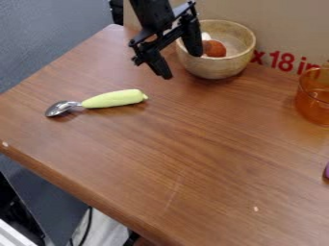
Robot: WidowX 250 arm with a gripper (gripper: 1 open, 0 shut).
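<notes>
A black gripper (176,56) hangs over the table at the upper middle, in front of the wooden bowl's left side, its two fingers spread apart with nothing visible between them. The pale wooden bowl (216,64) holds a reddish round object (214,49) and something white, partly hidden by the gripper. A spoon (62,108) with a pale yellow-green handle (113,98) lies on the left part of the wooden table (180,173), apart from the gripper.
An orange translucent cup (314,101) stands at the right edge, with a dark purple object (325,171) partly in view below it. A cardboard box (283,29) stands behind. The middle and front of the table are clear.
</notes>
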